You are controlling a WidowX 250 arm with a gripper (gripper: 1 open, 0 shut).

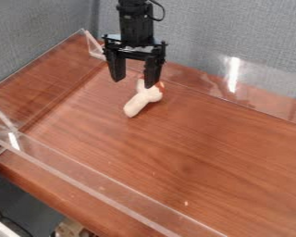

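Note:
A pale, elongated object [141,100], with a bit of red at its upper end, lies diagonally on the wooden tabletop [194,171]. My black gripper [130,76] hangs above and just behind it, fingers spread open, nothing visible between them. The object's upper end is partly behind the right finger.
Clear plastic walls [236,71] edge the table at the back and along the left side. Grey panels stand behind. Most of the tabletop, to the right and in the foreground, is bare.

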